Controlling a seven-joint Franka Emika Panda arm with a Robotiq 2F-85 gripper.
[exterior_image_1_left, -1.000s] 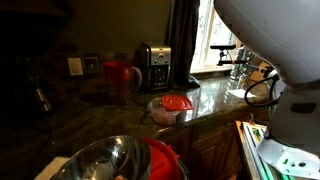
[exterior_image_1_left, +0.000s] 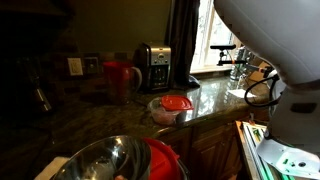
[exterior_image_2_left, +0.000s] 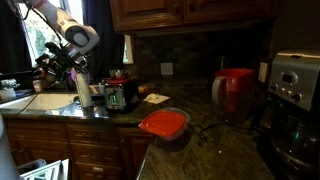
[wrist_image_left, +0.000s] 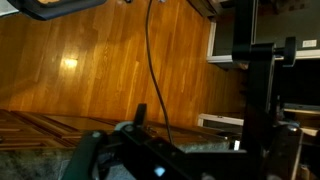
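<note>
No object is held that I can make out. My gripper (exterior_image_2_left: 48, 68) shows small and dark at the upper left of the second exterior view, by the window and away from the counter items. Dark hardware fills the bottom of the wrist view, with wooden floor (wrist_image_left: 110, 75) beyond it; the fingers' opening is too dark to judge. A bowl with a red lid (exterior_image_2_left: 164, 123) rests on the dark counter (exterior_image_2_left: 190, 160). In the first exterior view, that red lid (exterior_image_1_left: 176, 102) lies on or against a clear bowl (exterior_image_1_left: 163, 115).
A metal bowl (exterior_image_1_left: 105, 160) stands in the near foreground beside a red item (exterior_image_1_left: 163, 158). Along the back are a red pitcher (exterior_image_1_left: 118, 80) and a toaster (exterior_image_1_left: 156, 66). A coffee maker (exterior_image_2_left: 292, 110) is at the right. Dark counter lies bare between them. A cable (wrist_image_left: 152, 70) crosses the wrist view.
</note>
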